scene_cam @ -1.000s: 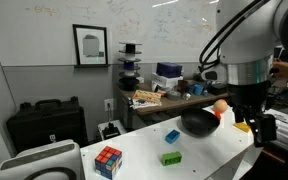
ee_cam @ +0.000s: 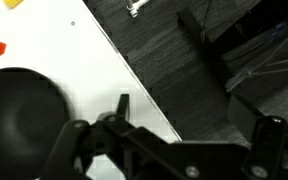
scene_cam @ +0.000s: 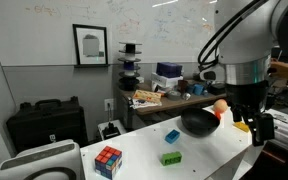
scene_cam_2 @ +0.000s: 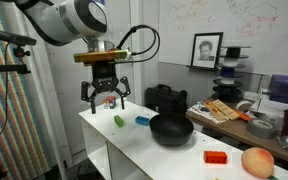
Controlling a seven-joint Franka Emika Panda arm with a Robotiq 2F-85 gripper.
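Observation:
My gripper is open in the wrist view, its dark fingers [ee_cam: 122,106] wide apart and the white table's edge and dark floor seen between them. It hangs near the table's edge, and in that view the black pan [ee_cam: 24,122] lies to its left. On the white table are the Rubik's cube [scene_cam: 108,162], a green block [scene_cam: 171,158] and a blue block [scene_cam: 172,137]. A red block [scene_cam_2: 215,157] and an orange round fruit [scene_cam_2: 257,162] sit beyond the pan. Part of a yellow thing [ee_cam: 58,16] shows at the wrist view's top.
A white rounded appliance [scene_cam: 42,165] and a black case [scene_cam: 48,124] stand at the left. Along the back are a dark tiered rack [scene_cam: 130,68], a wooden tray [scene_cam: 146,98] and dark blue boxes [scene_cam: 170,70]. Bare table lies between the blocks.
The arm is almost still, with at most a very slight shift of the gripper. Nothing on the table has moved.

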